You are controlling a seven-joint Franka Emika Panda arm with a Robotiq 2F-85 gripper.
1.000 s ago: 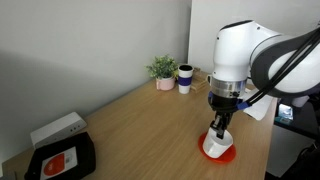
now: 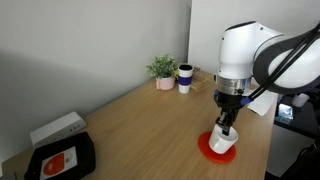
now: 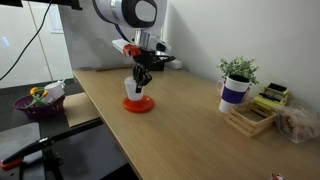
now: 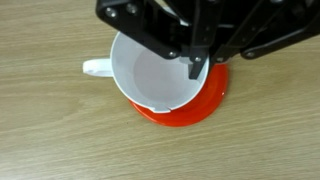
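A white cup (image 2: 223, 138) with a handle is held by my gripper just above a red saucer (image 2: 210, 153) near the right side of the table. In exterior view 2 the same cup (image 3: 134, 88) and saucer (image 3: 147, 104) are at the left. My gripper is shut, pointing down into the cup's mouth close to its rim. From the wrist view, the cup (image 4: 150, 75) looks empty, its handle sticking out to the left. The saucer (image 4: 205, 105) shows beyond the rim, off-centre from the cup. The rim lies between the fingers.
A potted plant (image 2: 163, 70) and a white-and-dark tumbler (image 2: 185, 78) stand at the back. A black box (image 2: 60, 158) sits at the left in exterior view 1. A wooden crate (image 3: 251, 120) is at the right in exterior view 2. The middle of the table is clear.
My gripper and the cup have shifted slightly right and back in exterior view 1. The cup leaned more to the left before and looks more upright now. The saucer has barely moved.
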